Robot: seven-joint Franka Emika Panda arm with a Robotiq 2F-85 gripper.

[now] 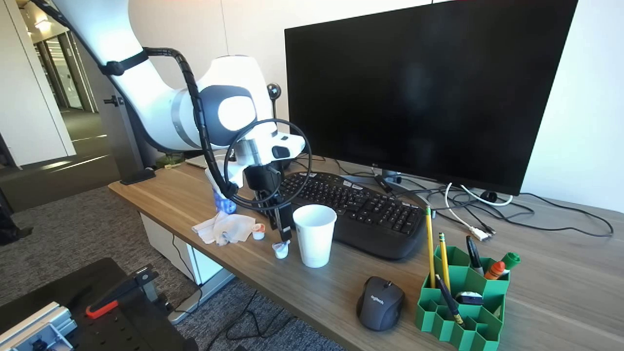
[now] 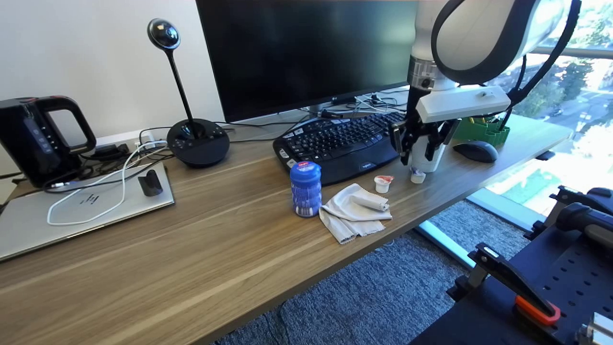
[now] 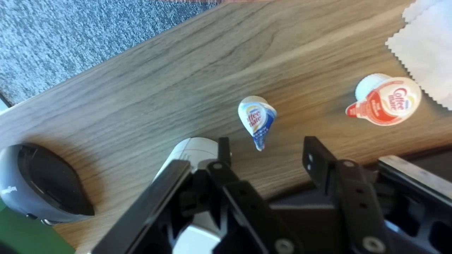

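My gripper stands open, its black fingers point(image 3: 313, 154) well apart with nothing held. Just past the fingertips, a small white creamer cup with a blue-and-white lid point(image 3: 255, 116) rests on the desk, roughly in line with the gap. A white paper cup point(image 1: 314, 235) stands upright close beside the gripper; the left finger partly covers it in the wrist view. A second creamer with an orange-red lid point(image 3: 392, 101) lies farther right there, near a pale cloth point(image 2: 354, 210).
A black keyboard point(image 1: 362, 210) lies behind the cup. The mouse point(image 1: 380, 303) and a green pen holder point(image 1: 462, 304) are toward the right. The desk's front edge runs close to the creamers. A blue-lidded bottle point(image 2: 306, 189) stands by the cloth; the desk left of it holds a laptop, a webcam and a kettle.
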